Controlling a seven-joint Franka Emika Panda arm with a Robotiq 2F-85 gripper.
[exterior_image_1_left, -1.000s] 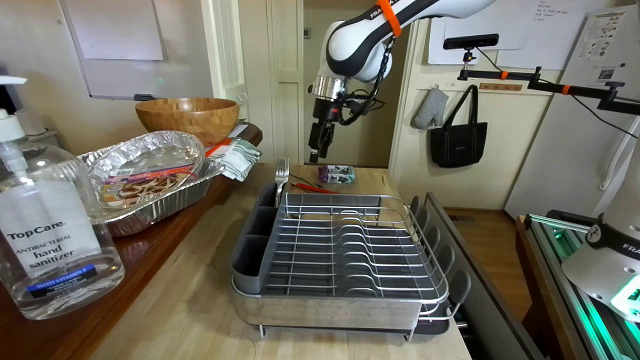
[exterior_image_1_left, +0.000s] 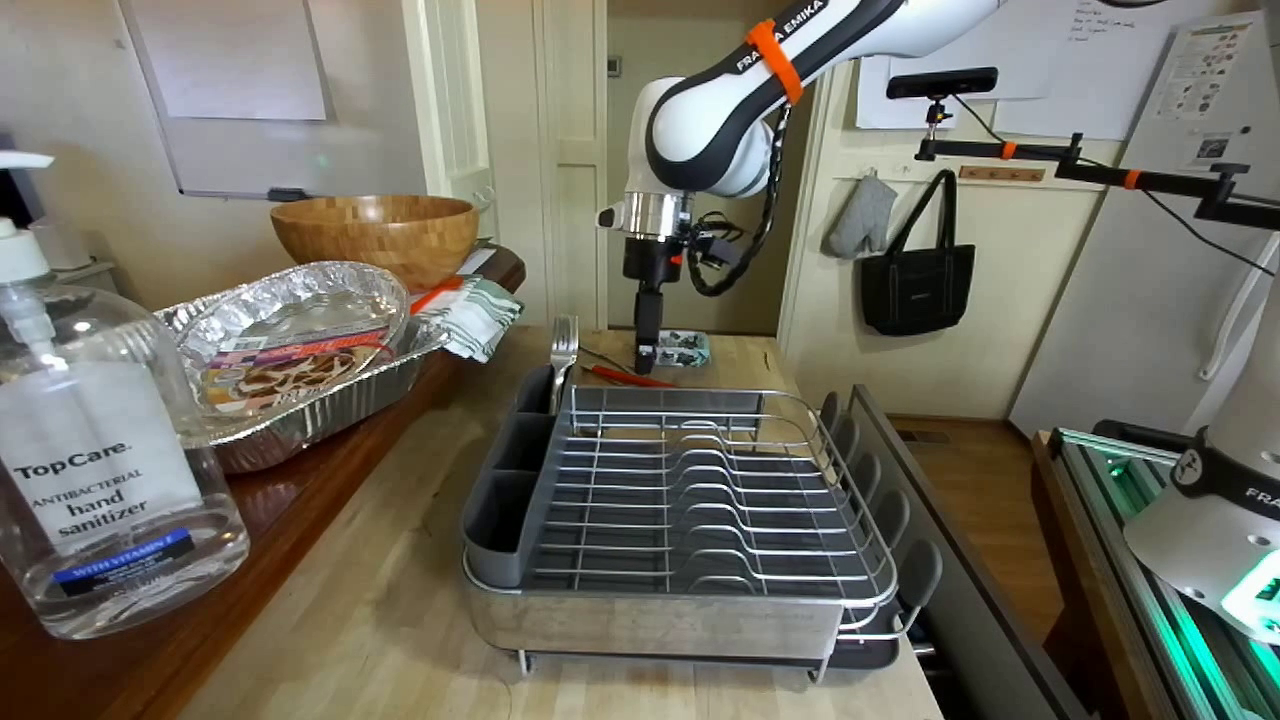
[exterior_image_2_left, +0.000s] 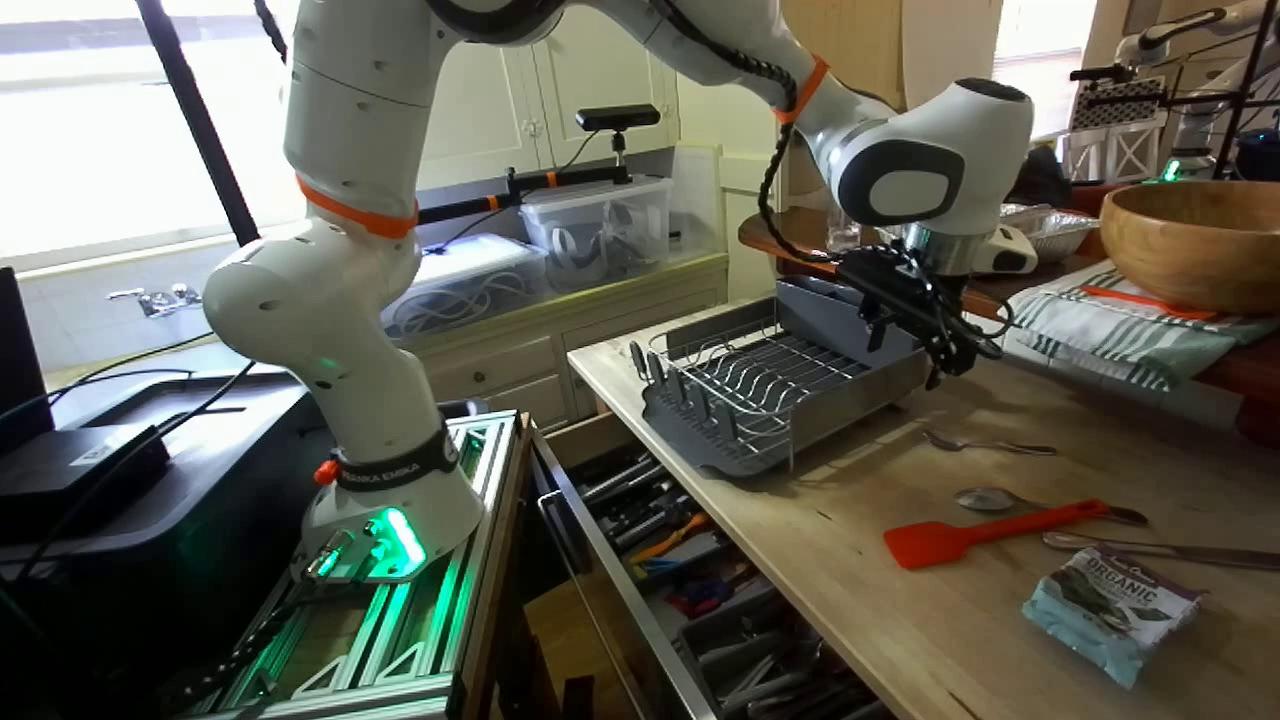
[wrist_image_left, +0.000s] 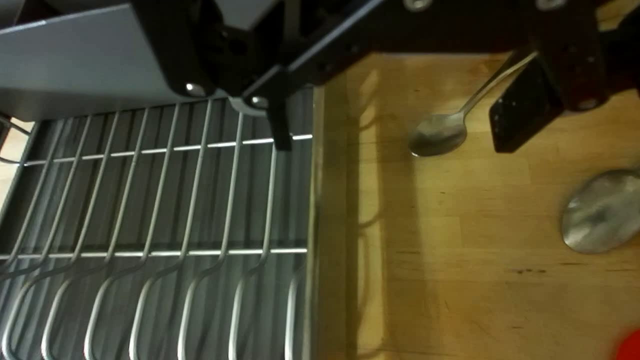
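My gripper is open over the wooden counter, nothing between its fingers. In the wrist view, a small spoon (wrist_image_left: 441, 133) lies below the gap, nearer the right finger, and the left finger overlaps the edge of the grey dish rack (wrist_image_left: 180, 198). A larger spoon (wrist_image_left: 606, 213) shows partly at the right. From exterior view 2, the gripper (exterior_image_2_left: 914, 354) hangs beside the rack's end, above the small spoon (exterior_image_2_left: 1002, 448). A fork (exterior_image_1_left: 563, 348) stands in the rack's cutlery holder (exterior_image_1_left: 501, 516).
A red spatula (exterior_image_2_left: 948, 540), a knife (exterior_image_2_left: 1188, 552) and a snack packet (exterior_image_2_left: 1110, 612) lie farther along the counter. An open drawer (exterior_image_2_left: 636, 612) full of utensils runs along its edge. The wooden bowl (exterior_image_1_left: 374, 228) and foil trays (exterior_image_1_left: 300, 414) occupy the raised side surface.
My gripper has come down towards the counter and turned from a tilt to nearly upright. In exterior view 1 it now partly covers the snack packet. The rack and fork have not moved.
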